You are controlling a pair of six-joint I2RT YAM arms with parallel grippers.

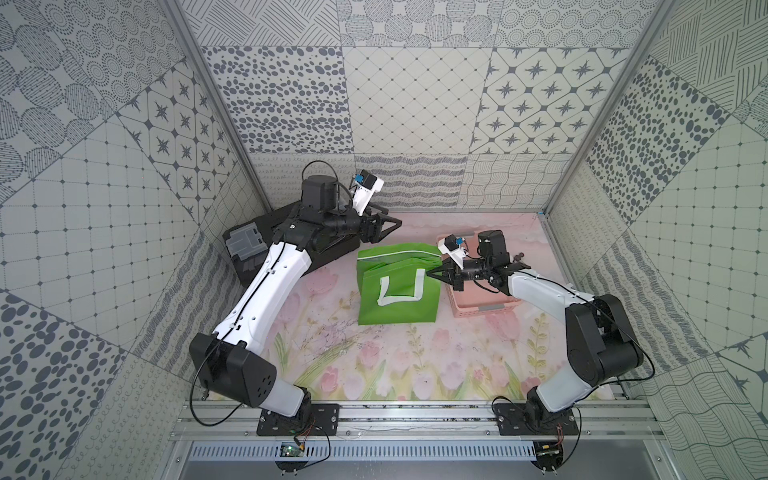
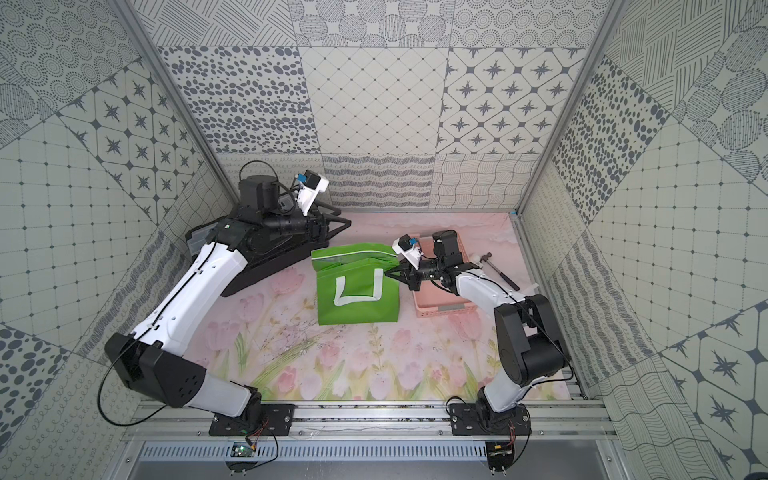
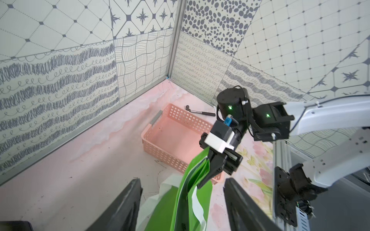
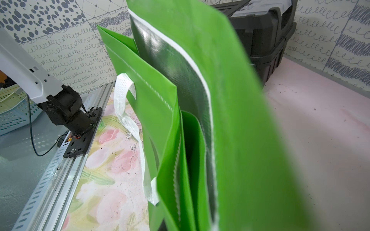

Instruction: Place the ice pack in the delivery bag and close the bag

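The green delivery bag [image 1: 398, 312] stands mid-table with a white strap on its front; its silvery inner lining [image 4: 169, 61] shows through the parted mouth. At the bag's right upper edge, my right gripper [image 1: 436, 277] is shut on the thin fabric. In the right wrist view the bag hides most of that gripper. My left gripper [image 1: 387, 226] is in the air behind and above the bag's left end, fingers [image 3: 125, 204] spread, nothing between them. No ice pack can be made out in any view.
Right of the bag, partly under my right arm, sits a pink basket [image 3: 169, 154]. A hammer [image 2: 501, 273] lies beyond it. A black toolbox [image 1: 248, 268] occupies the back left, partly behind my left arm. The front of the table is clear.
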